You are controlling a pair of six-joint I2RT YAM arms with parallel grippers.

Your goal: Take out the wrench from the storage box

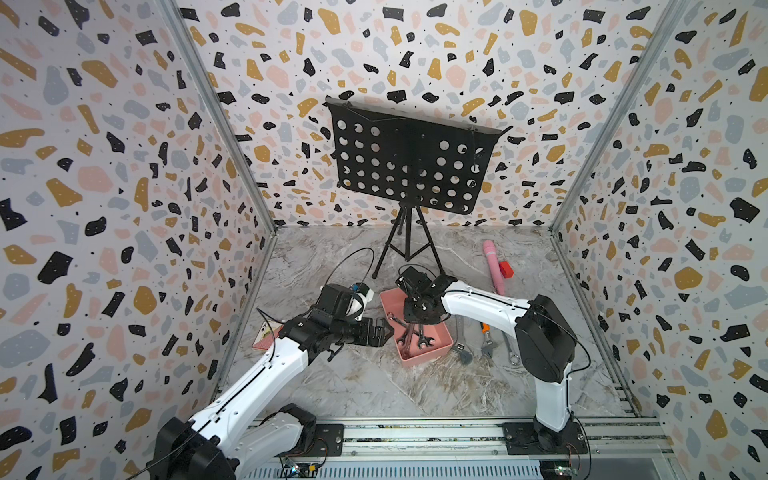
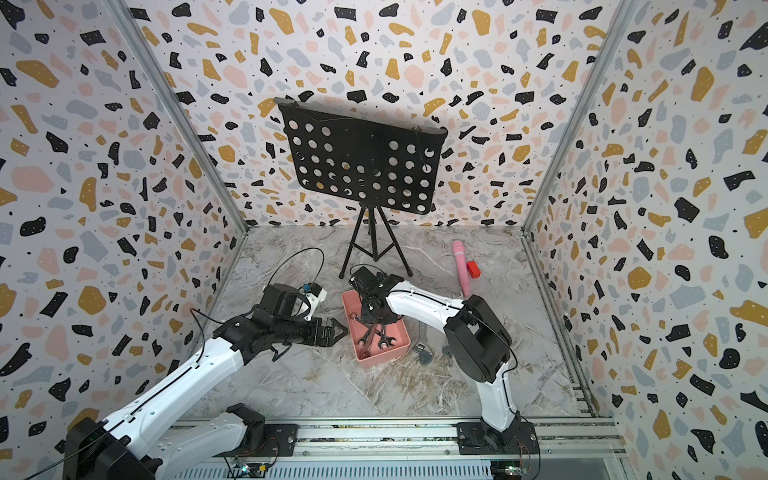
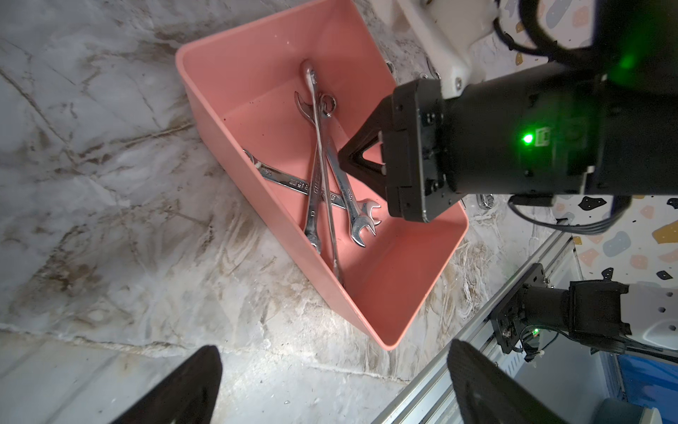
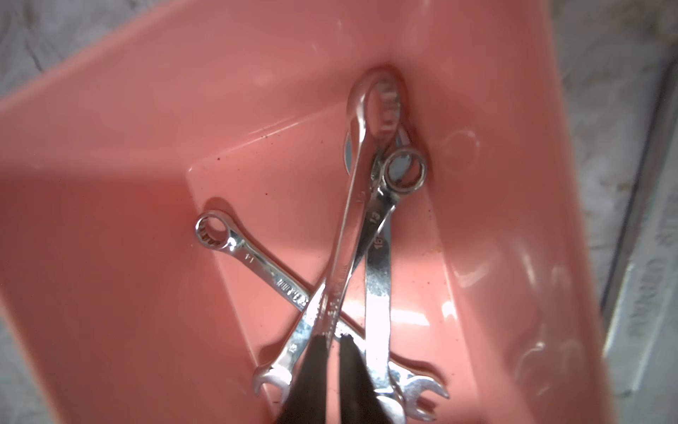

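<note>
The pink storage box stands on the table with several silver wrenches crossed inside. A long wrench lies over the others, seen nearly edge-on in the left wrist view; its ring end is blurred in the right wrist view. My right gripper reaches into the box. Its fingertips are close together with a narrow gap at this wrench's shaft; whether they grip it is unclear. A shorter wrench lies crosswise beneath. My left gripper stands open left of the box, nothing between its fingers.
A black stand rises behind the box. Right of it lie loose tools, including an adjustable wrench, and farther back a pink rod and red block. Table in front of the box is clear.
</note>
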